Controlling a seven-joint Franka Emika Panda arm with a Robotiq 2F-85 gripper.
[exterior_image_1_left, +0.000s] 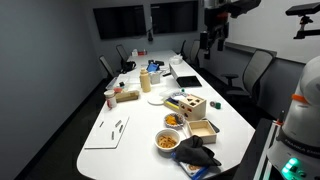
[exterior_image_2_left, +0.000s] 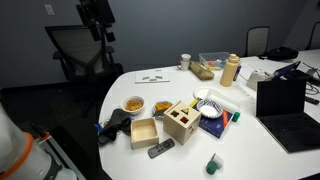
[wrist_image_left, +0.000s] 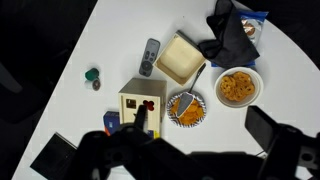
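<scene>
My gripper hangs high above the white table, its two dark fingers wide apart with nothing between them in the wrist view. In exterior view 1 the gripper (exterior_image_1_left: 211, 46) is well clear of everything on the table. Below are a wooden box with shaped holes (exterior_image_2_left: 181, 122), a small bowl of orange food (wrist_image_left: 186, 107) with a spoon-like utensil in it, and a white bowl of ring-shaped snacks (wrist_image_left: 238, 87). An empty tan tray (wrist_image_left: 180, 59) lies beside a dark cloth (wrist_image_left: 231, 42).
A grey remote (wrist_image_left: 150, 57) and a green object (wrist_image_left: 92, 74) lie near the wooden box. A blue packet (wrist_image_left: 256, 24) is partly under the cloth. Farther off stand a tan bottle (exterior_image_2_left: 230, 70), a white plate (exterior_image_2_left: 208, 107) and a laptop (exterior_image_2_left: 286, 108). One table end is largely bare.
</scene>
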